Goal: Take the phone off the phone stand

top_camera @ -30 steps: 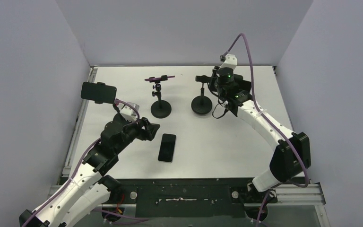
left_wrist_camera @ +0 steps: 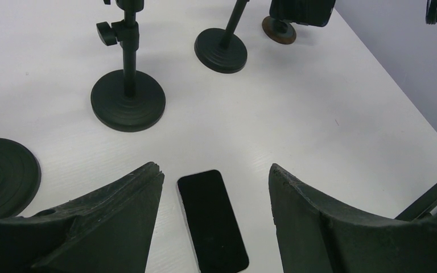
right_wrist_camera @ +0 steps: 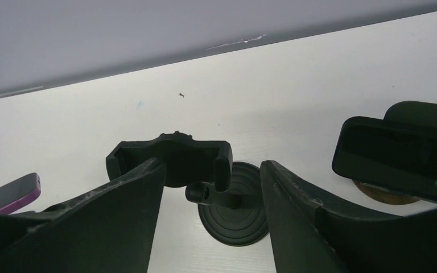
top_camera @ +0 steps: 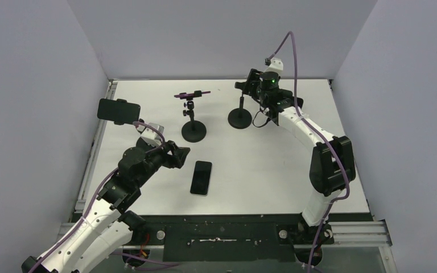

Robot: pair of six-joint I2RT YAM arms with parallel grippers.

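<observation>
A black phone [top_camera: 201, 178] lies flat on the table, front centre; the left wrist view shows it beyond the fingers. My left gripper [top_camera: 181, 156] hangs up and to the left of it, open with nothing between its fingers. At the back, a black stand [top_camera: 239, 118] carries an empty clamp [right_wrist_camera: 173, 156], with no phone in it. My right gripper is open at that clamp. The left finger [right_wrist_camera: 139, 196] overlaps the clamp in the right wrist view; whether they touch, I cannot tell.
Another stand [top_camera: 193, 131] holds a purple-edged phone [top_camera: 192, 94]. At far left, a phone [top_camera: 118, 111] is held up behind my left arm. Right of the right gripper another phone [right_wrist_camera: 398, 153] sits on a stand, partly hidden by the arm in the top view. Table right of centre is clear.
My right arm has moved back and a little left, its gripper now reaching out over the clamp. The empty stand has shifted slightly back. The left arm has barely moved.
</observation>
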